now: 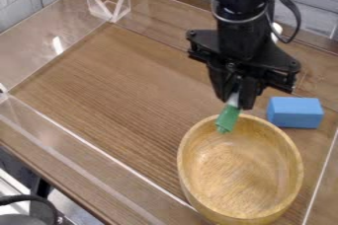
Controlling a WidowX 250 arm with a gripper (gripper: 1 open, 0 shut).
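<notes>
My black gripper hangs at the centre right, shut on a green object, its lower end just above the back rim of a yellow bowl. The bowl stands at the front right of the wooden table. The object's upper part is hidden by the gripper.
A blue block lies right of the bowl. Clear plastic walls edge the table at left and front. The wooden surface to the left is bare. A small white object sits behind the arm.
</notes>
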